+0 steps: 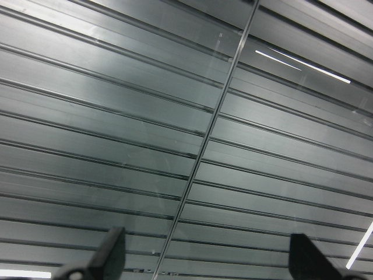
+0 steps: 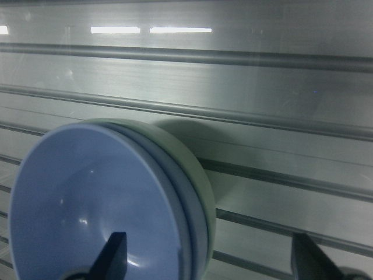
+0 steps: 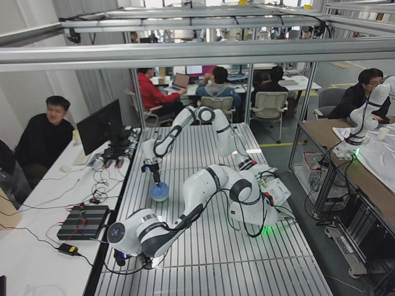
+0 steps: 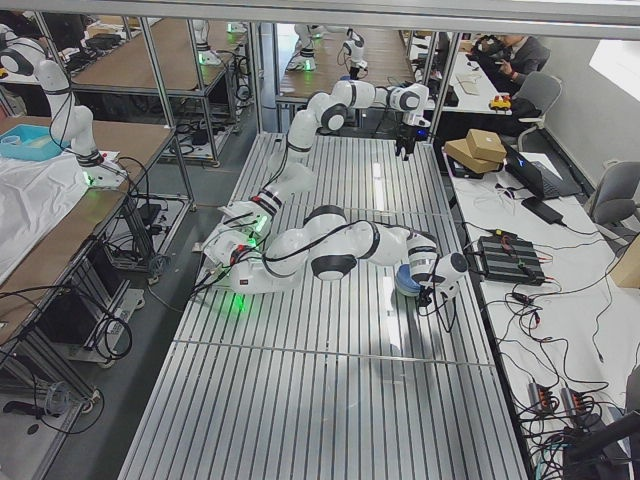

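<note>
A stack of blue and pale green bowls [image 3: 159, 192] sits on the slatted metal table, with the blue one on top [image 2: 81, 192]. My right gripper stands open over the stack, one finger above the inside of the blue bowl and the other outside the rim, apparently holding nothing. In the camera right view the stack [image 4: 405, 280] is partly behind that arm. My left gripper is open above bare slats, nearer the camera in the camera left view, with nothing between its fingers.
A white desk [image 3: 43, 265] with a monitor [image 3: 102, 126], cables and black boxes runs along one side of the metal table [image 4: 300, 420]. Neighbouring benches with other arms stand on the other side. Much of the table surface is clear.
</note>
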